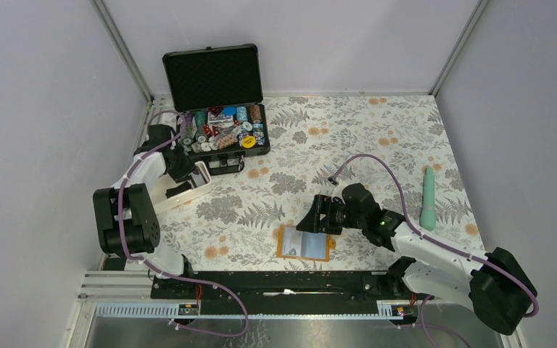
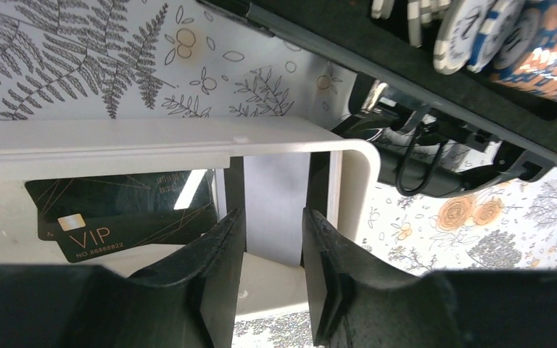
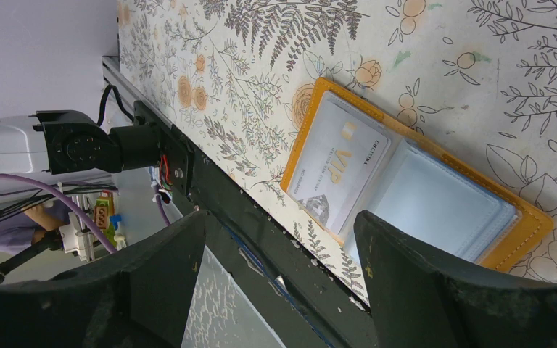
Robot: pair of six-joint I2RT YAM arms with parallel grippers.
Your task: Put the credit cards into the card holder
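Note:
An orange-edged card holder [image 1: 281, 247] lies opened flat near the table's front edge. In the right wrist view, a silver VIP card [image 3: 339, 161] lies in one side of it, and the other side shows a bare clear pocket [image 3: 435, 203]. Above the holder my right gripper stands open and empty. A white tray [image 2: 101, 141] at the left holds a black VIP card [image 2: 127, 210] and, in its end section, a plain silver-grey card [image 2: 277, 188] over something dark. My left gripper is part open above that end section, its fingertips flanking the silver-grey card.
Directly behind the tray, an open black case [image 1: 261, 151] full of poker chips stands close to my left gripper. A green cylinder [image 1: 428, 197] lies at the far right. Free room spans the middle and back right of the patterned table.

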